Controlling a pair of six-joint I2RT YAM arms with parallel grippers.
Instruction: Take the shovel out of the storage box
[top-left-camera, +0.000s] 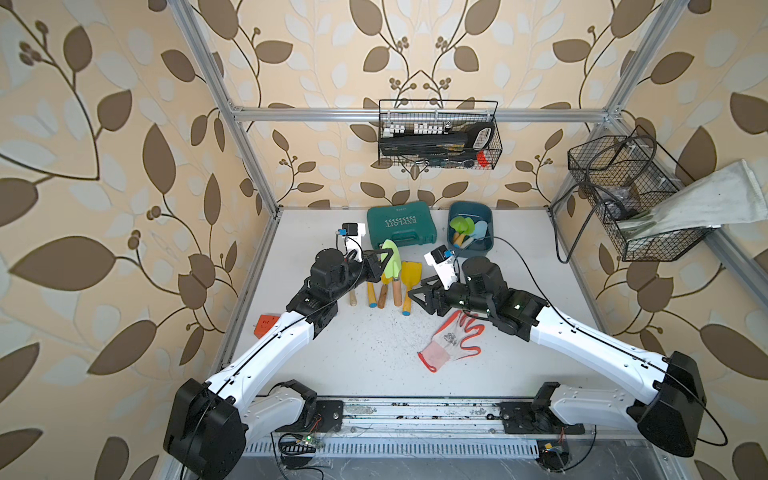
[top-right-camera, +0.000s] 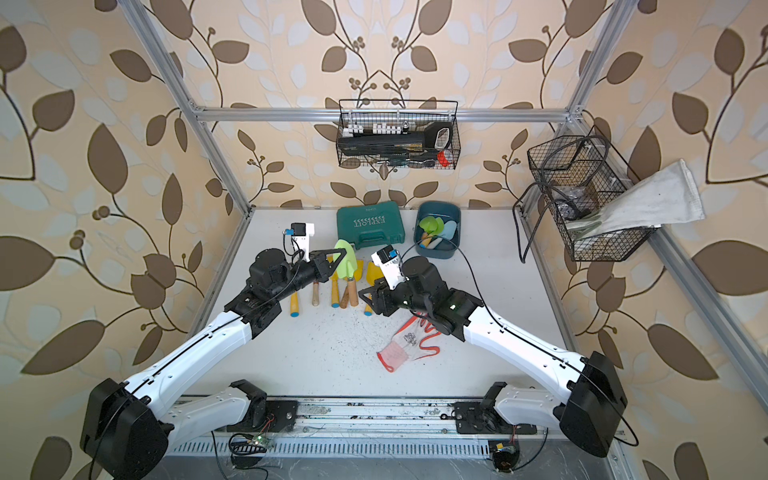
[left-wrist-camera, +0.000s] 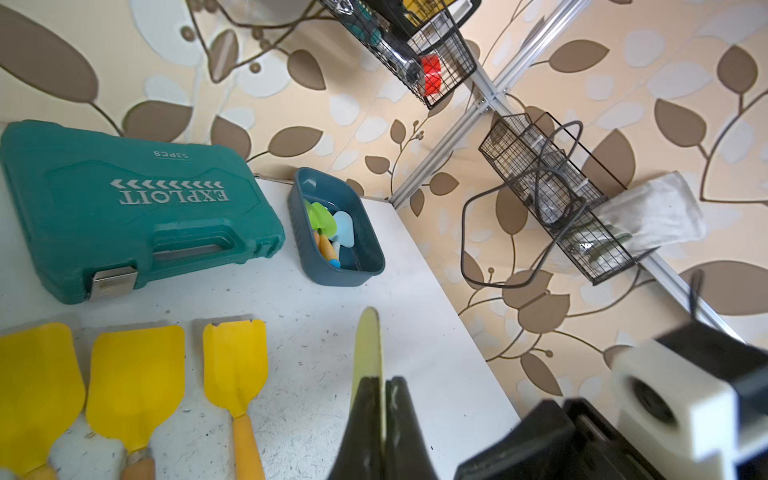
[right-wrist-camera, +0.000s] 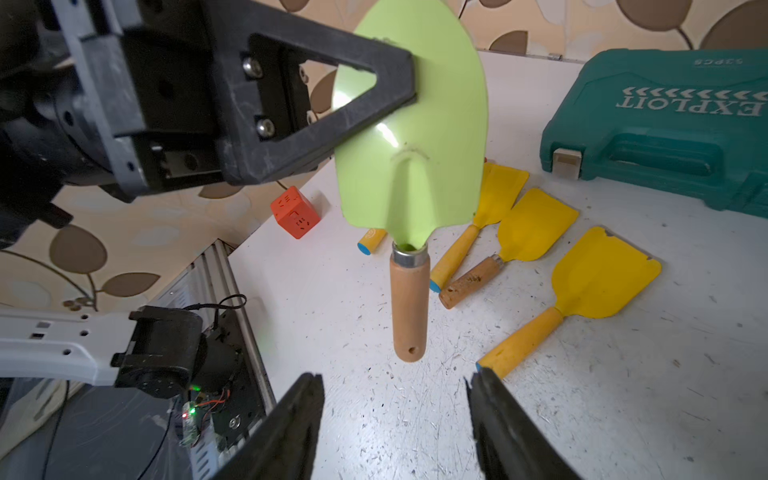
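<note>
A light green shovel with a wooden handle hangs upright in my left gripper (top-left-camera: 382, 257), shut on the edge of its blade; the left wrist view shows the blade edge-on between the fingertips. My right gripper stands open, just short of the handle's lower part, with nothing between its fingers. The storage box (left-wrist-camera: 364, 256), dark teal, sits at the back right with a green tool (left-wrist-camera: 320, 217), a light blue one (left-wrist-camera: 343, 228) and wooden or yellow handles inside.
Several yellow spatulas (right-wrist-camera: 608, 272) lie mid-table below the green case (top-left-camera: 400, 217). A red-edged glove (top-left-camera: 448, 344) lies in front, a red cube (right-wrist-camera: 294, 214) at the left. Wire baskets (top-left-camera: 440, 136) hang on the frame. The table's front left and far right are fairly clear.
</note>
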